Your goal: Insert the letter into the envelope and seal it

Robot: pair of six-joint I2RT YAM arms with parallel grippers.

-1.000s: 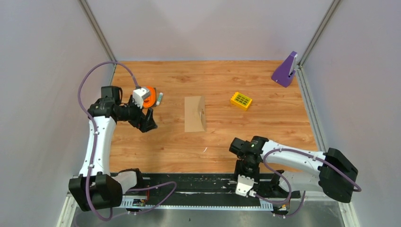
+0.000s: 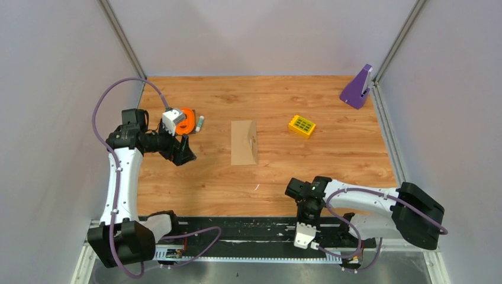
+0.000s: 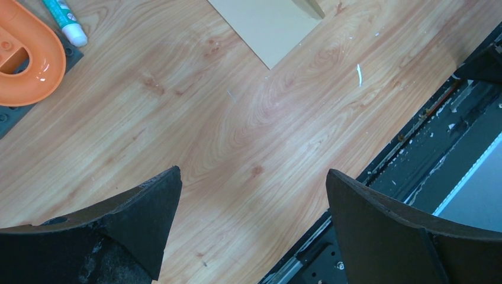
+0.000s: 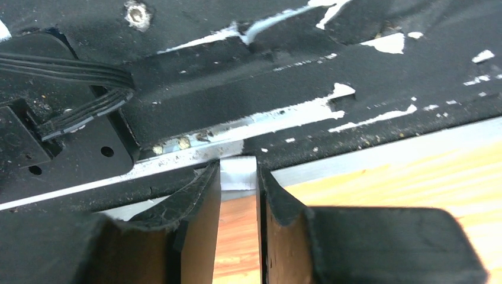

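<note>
A brown envelope (image 2: 241, 143) lies at the middle of the table, its flap partly raised; whether a letter is inside cannot be told. In the left wrist view it shows at the top (image 3: 266, 29). My left gripper (image 2: 184, 152) is open over the table left of the envelope, nothing between its fingers. A glue stick (image 2: 200, 123) lies behind it. My right gripper is low at the front dark edge, shut on a small white piece between its fingertips; what that piece is I cannot tell.
An orange holder (image 2: 184, 124) sits at back left, a yellow block (image 2: 302, 125) right of the envelope, a purple object (image 2: 355, 90) at back right. The front table edge has a dark rail (image 2: 248, 228). The middle back is clear.
The right arm has shifted slightly toward the front and left. The left arm has moved a little to the left. The envelope is unmoved.
</note>
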